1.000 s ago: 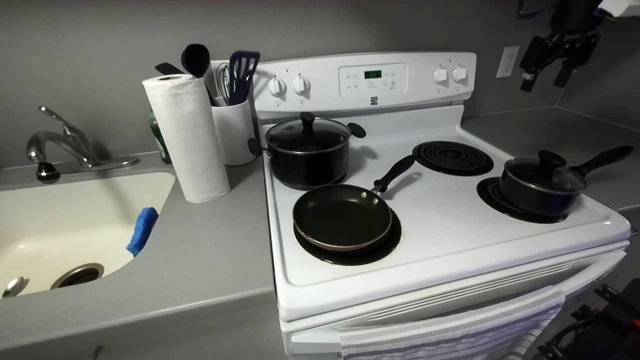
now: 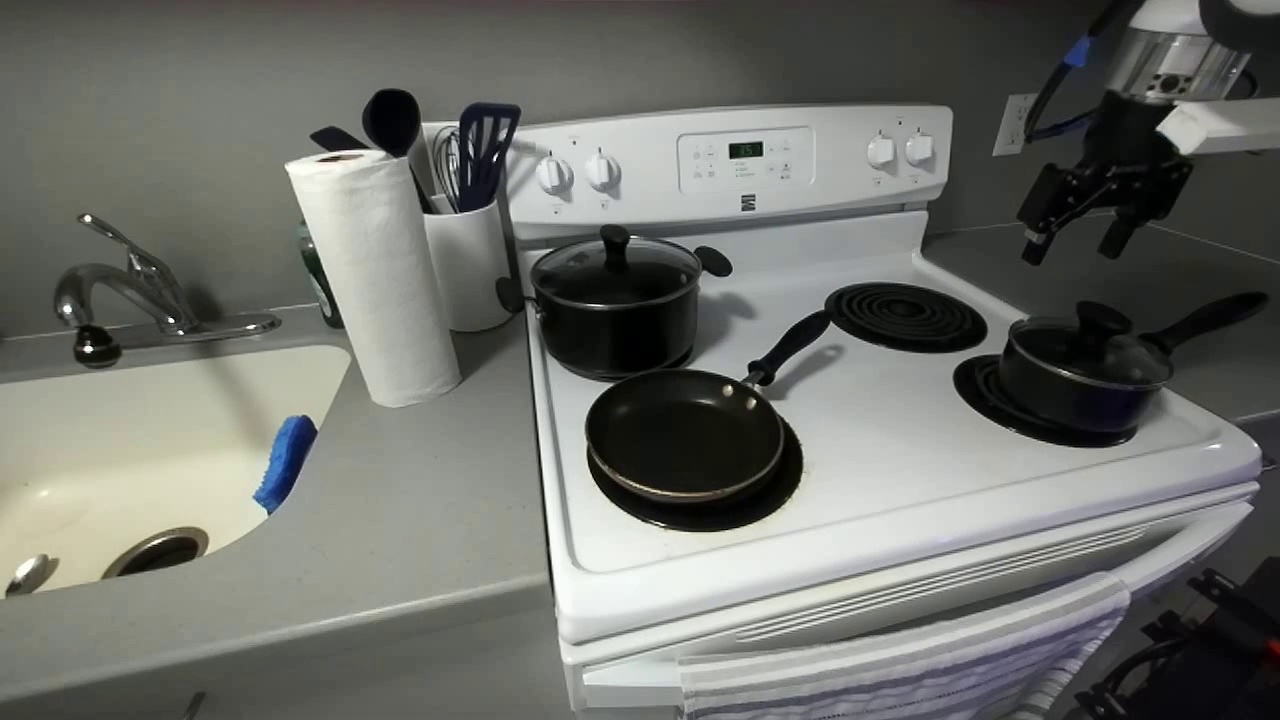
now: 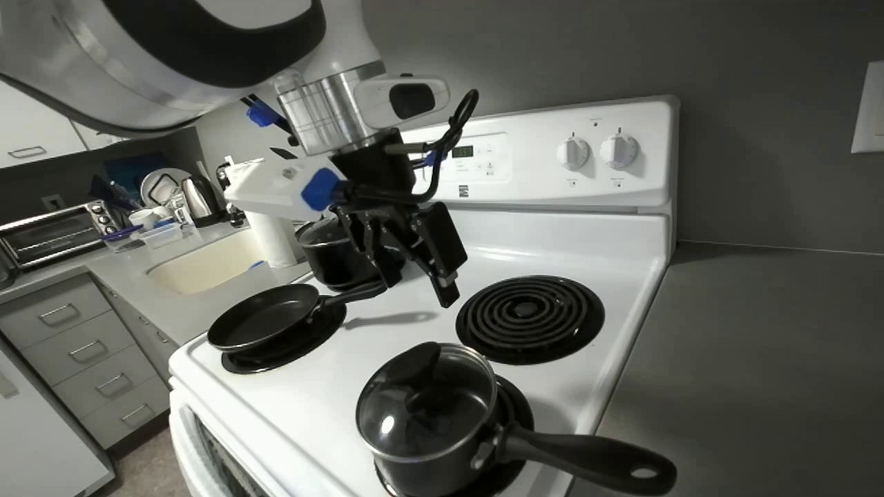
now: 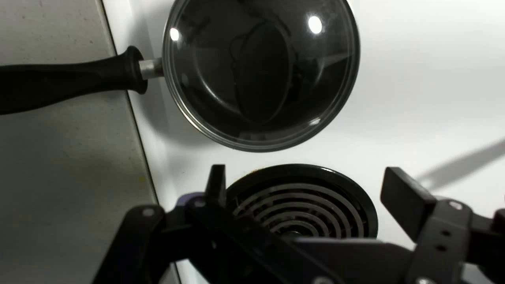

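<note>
My gripper [image 2: 1074, 250] is open and empty, held in the air above the right side of the stove. In the wrist view its fingers stand wide apart, with the bare rear right coil burner [image 4: 303, 208] showing beyond them. A small black saucepan [image 2: 1068, 390] with a glass lid [image 3: 427, 397] sits on the front right burner. Its long handle [image 3: 588, 457] sticks out over the counter on the right. The lid's dark knob [image 2: 1100, 322] is upright, below the height of my fingertips. Nothing touches the gripper.
A black frying pan [image 2: 684, 434] occupies the front left burner, its handle pointing back and right. Behind it stands a lidded black pot [image 2: 618, 314]. Paper towels [image 2: 374, 282] and a utensil holder [image 2: 471, 264] are left of the stove. The right counter [image 3: 762, 356] is clear.
My gripper has come down and nearer to the saucepan in exterior view 1, still open. The pots, pan and lids have not moved.
</note>
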